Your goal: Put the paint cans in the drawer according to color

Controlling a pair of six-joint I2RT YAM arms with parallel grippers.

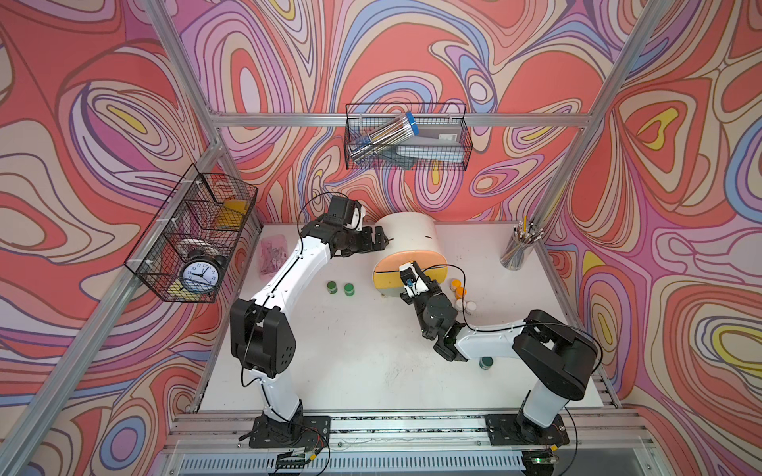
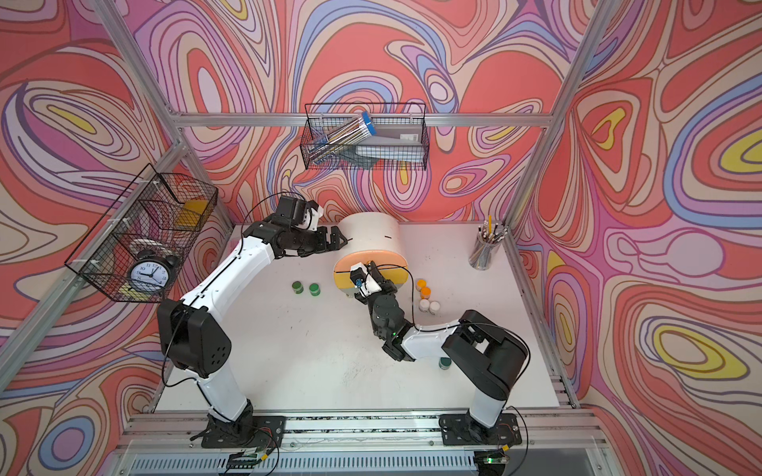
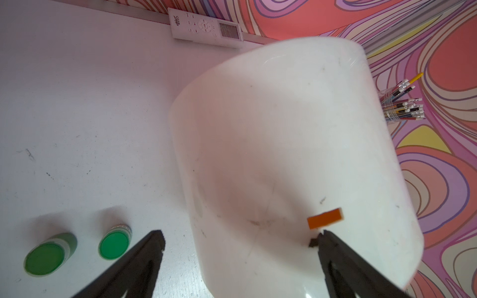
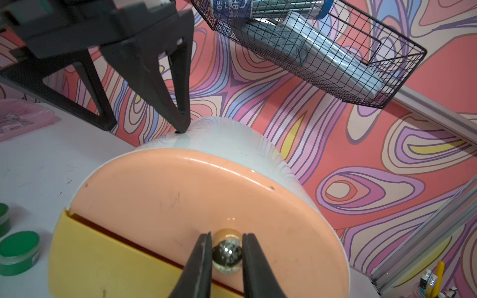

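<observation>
The white drawer unit (image 1: 408, 230) with a rounded top stands at the back middle. Its peach upper drawer front (image 4: 164, 183) and yellow lower front (image 4: 114, 263) look closed. My right gripper has its fingers on either side of the peach drawer's knob (image 4: 227, 252); whether they press on it cannot be told. My left gripper is open over the unit's left side, a fingertip close to its top, nothing held. Two green cans (image 3: 114, 242) stand left of the unit, orange cans (image 2: 423, 288) and white cans (image 2: 429, 306) right of it. A dark green can (image 1: 485, 362) is near the right arm.
A pink tray (image 1: 274, 255) lies at the back left. The pencil holder (image 1: 520, 246) stands at the back right. A wire basket (image 1: 408, 136) hangs on the back bar above the unit. The front middle of the table is free.
</observation>
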